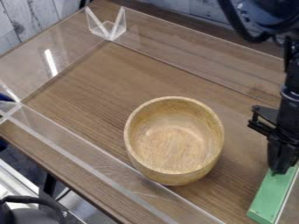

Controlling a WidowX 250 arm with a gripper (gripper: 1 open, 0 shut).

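My gripper [275, 168] reaches down at the right edge with its black fingertips at the upper end of a green flat block [270, 199], which lies lengthwise near the bottom right corner. The fingers look shut; whether they touch the block or stand just over it I cannot tell.
A round wooden bowl [174, 139] stands on the wooden table [117, 74] left of the gripper. Clear plastic walls run along the left and front edges, with a clear bracket [107, 26] at the back left. The table's middle and back are clear.
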